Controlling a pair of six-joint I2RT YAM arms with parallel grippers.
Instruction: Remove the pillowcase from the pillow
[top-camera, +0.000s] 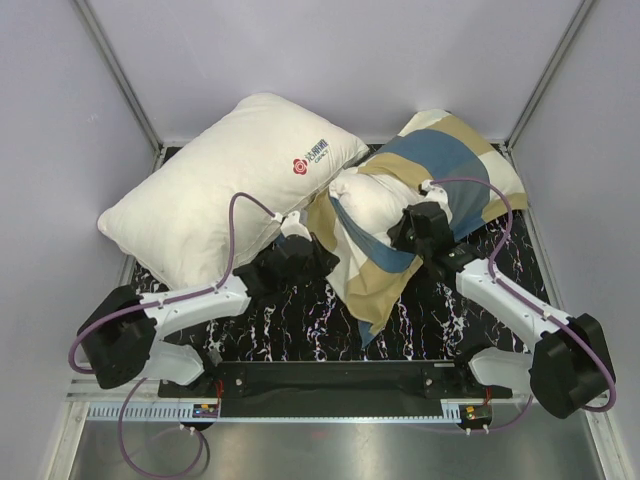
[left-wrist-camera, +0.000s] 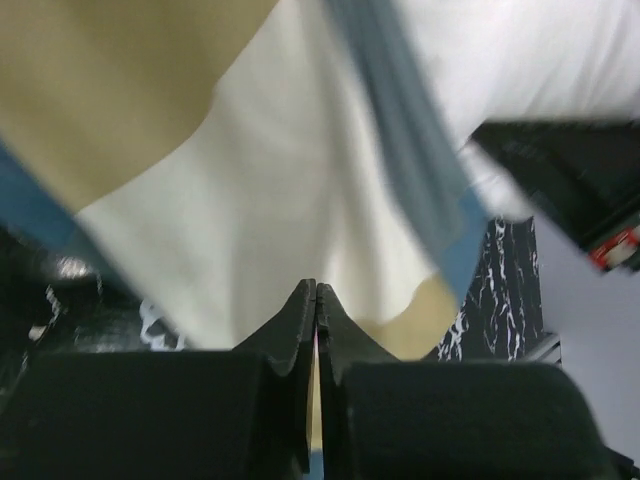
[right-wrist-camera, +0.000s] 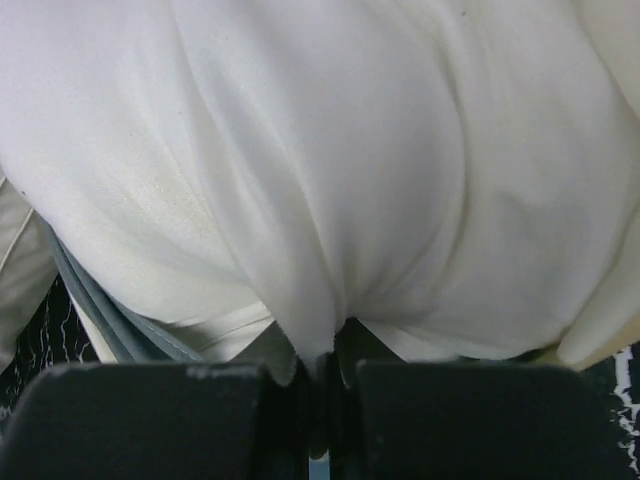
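The striped pillowcase in blue, tan and cream is bunched around a white pillow, whose near end bulges out of the opening. Its blue hem runs beside the white bulge in the left wrist view. My left gripper is at the pillowcase's left edge; in its own view the fingertips meet with no cloth between them. My right gripper is shut on a gathered fold of white pillow fabric. The fold's pinched end is hidden between the fingers.
A large bare white pillow with a red logo lies at the back left, touching the striped one. Grey walls close in the back and sides. Black marbled table is bare at the front middle.
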